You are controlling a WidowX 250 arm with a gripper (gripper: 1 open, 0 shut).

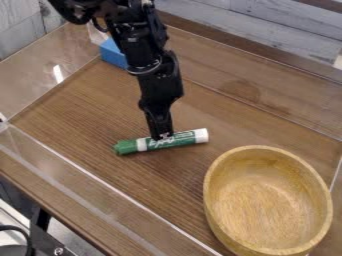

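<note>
My black gripper (160, 130) reaches down from the top over the middle of the wooden table, its tips shut at a green and white tube (162, 141) lying lengthwise left to right. The tips are at the tube's far side; whether they touch it is unclear, and nothing shows held between them.
A large tan round bowl (267, 200) stands at the front right. A blue object (115, 52) lies at the back left behind the arm. The table (74, 130) is clear at left and back right.
</note>
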